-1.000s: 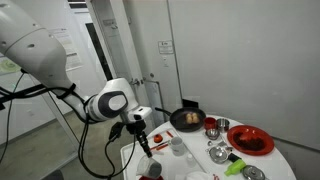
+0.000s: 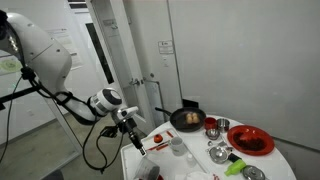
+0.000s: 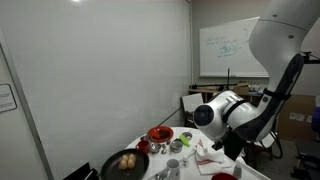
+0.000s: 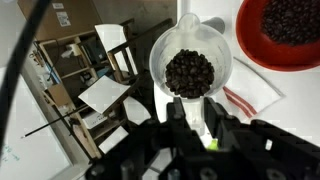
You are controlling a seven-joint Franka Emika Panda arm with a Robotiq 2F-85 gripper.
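Note:
A clear cup [image 4: 187, 42] holding dark beans [image 4: 190, 74] fills the upper middle of the wrist view. My gripper is shut on the cup's handle, at the cup's near side. To the right, a red bowl [image 4: 250, 45] contains more dark beans [image 4: 292, 20]; the cup appears close to its left side. In exterior view 1, the gripper [image 2: 130, 135] reaches down at the near left of the white table, where the cup is hard to make out. Exterior view 2 shows the arm angled down over the table's right side.
A striped cloth [image 4: 240, 100] lies beside the cup. Farther along the table [image 2: 280, 168] are a dark pan [image 2: 188, 117] with food, a large red plate [image 2: 250, 139], a white mug [image 2: 177, 146] and several metal dishes. A green-handled item [image 2: 236, 165] lies near the right.
In exterior view 1 the wrist housing has turned and shifted slightly left. The lower fingers' outline has changed with it. The pan, plate and mug have stayed in place.

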